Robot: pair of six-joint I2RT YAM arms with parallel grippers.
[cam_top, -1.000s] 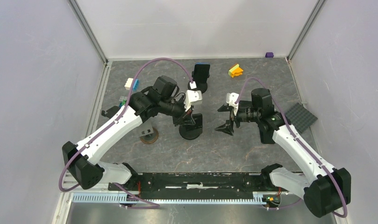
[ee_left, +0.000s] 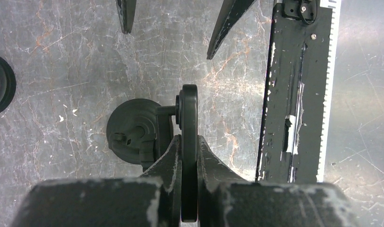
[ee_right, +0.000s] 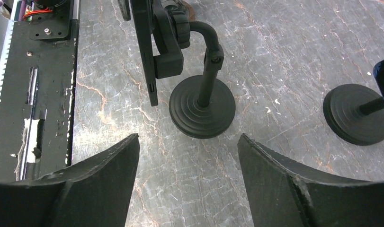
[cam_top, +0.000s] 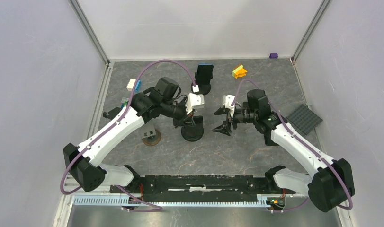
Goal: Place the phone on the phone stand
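My left gripper point(cam_top: 189, 122) is shut on a slim black slab point(ee_left: 189, 109), seen edge-on in the left wrist view, at the head of the central phone stand point(cam_top: 192, 134); whether this is the phone or the stand's plate, I cannot tell. In the right wrist view that stand's round base point(ee_right: 185, 113) and curved post point(ee_right: 209, 71) stand below the slab. My right gripper is open, apart from the stand at its left, nothing between its fingers.
A second stand point(cam_top: 204, 75) with a dark slab on it is at the back. A yellow object point(cam_top: 239, 71), a dark grid pad point(cam_top: 304, 118) and other items lie around the edges. The floor in front is fairly clear.
My right gripper has moved slightly left, toward the central stand. The left gripper and the slab at the stand's head have shifted very slightly.
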